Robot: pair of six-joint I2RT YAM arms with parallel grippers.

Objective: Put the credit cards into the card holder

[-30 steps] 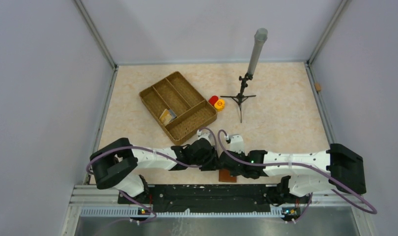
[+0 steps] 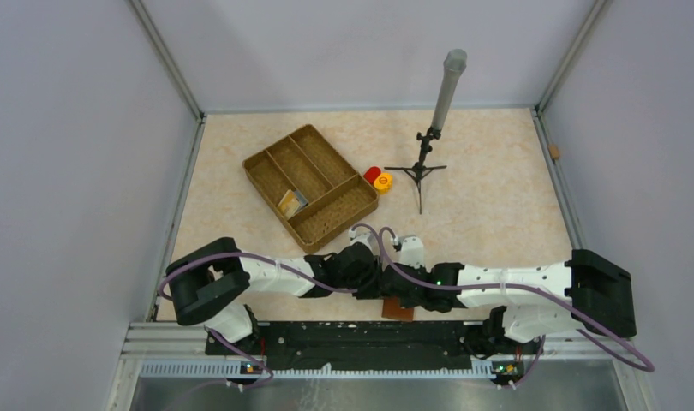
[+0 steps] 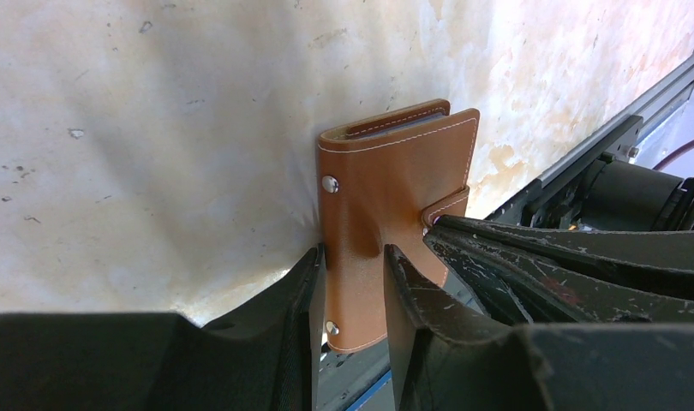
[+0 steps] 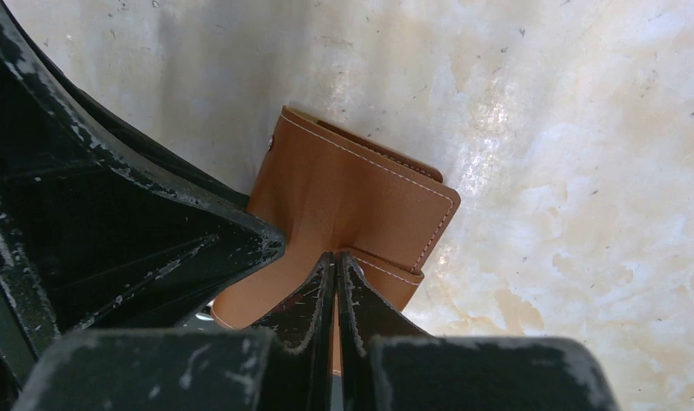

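Observation:
The brown card holder [image 3: 361,223] lies folded near the table's front edge, with metal studs along its spine and a small closing strap [image 4: 382,274]. My left gripper is partly open over the spine side, the holder's brown cover showing between its fingertips. At the strap, my right gripper has its fingertips together; whether the thin strap edge is pinched between them cannot be told. Credit cards [image 2: 292,202] sit in a compartment of the wicker basket [image 2: 344,210]. From above, the arms hide part of the holder.
A red and yellow object [image 2: 378,180] touches the basket's right side. Behind stands a small black tripod [image 2: 419,167] with a grey post. The table's right side is clear, and both grippers are very close together.
My left arm has shifted slightly to the right and toward the front edge. The right arm and the holder have barely moved; the basket and cards are unchanged.

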